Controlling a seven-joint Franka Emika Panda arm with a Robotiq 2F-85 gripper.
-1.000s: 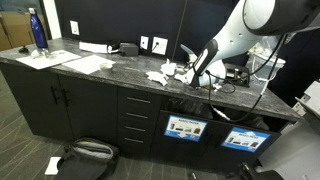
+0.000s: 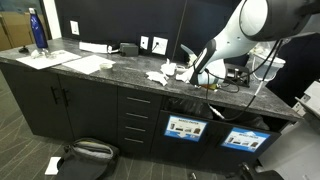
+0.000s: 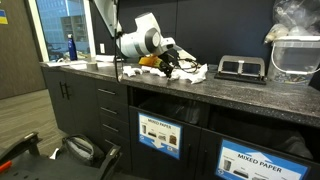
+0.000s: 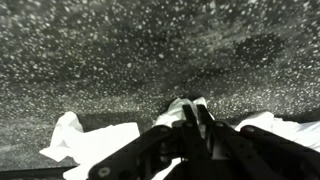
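Note:
White crumpled paper or cloth lies on the dark speckled counter in the wrist view, with another white piece on the right. Between them my gripper is low over the surface, its fingers close together. A white crumpled bit shows at the fingertips, and the fingers appear shut on it; how much is held is hidden. From outside, the gripper is by the counter's front part, right of a white crumpled piece. More white crumpled material shows beside the arm in the second exterior view.
A darker patch marks the counter in the wrist view. A metal hole punch and a clear bucket stand to the right. A blue bottle and flat papers are at the far left. A black bag lies on the floor.
The arm's wrist has shifted and turned slightly near the counter. The white pieces on the counter look much the same.

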